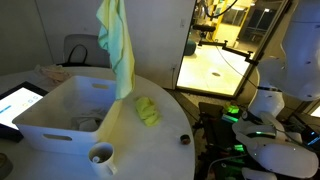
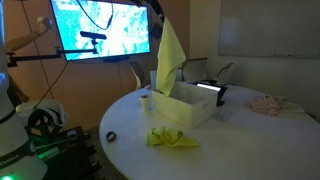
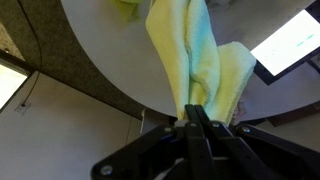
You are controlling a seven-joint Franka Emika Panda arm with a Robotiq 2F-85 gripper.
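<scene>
A pale yellow towel (image 1: 117, 45) hangs in the air, its lower end near the right side of a white box (image 1: 55, 140). In the wrist view my gripper is shut on this towel (image 3: 200, 60), which trails out beyond the fingertips. The gripper is above the frame in exterior view 1; exterior view 2 shows the towel (image 2: 172, 50) hanging from the top edge. A second yellow cloth (image 2: 172, 138) lies crumpled on the table, apart from the box. Some greyish material (image 1: 88, 120) lies inside the box.
A white mug (image 1: 102, 160) stands in front of the box, and a small dark round object (image 1: 185, 139) sits near the table's right edge. A lit screen (image 1: 15, 105) is left of the box. A white table (image 2: 240, 150) with cloths, a box and a mug on it spreads out in exterior view 2.
</scene>
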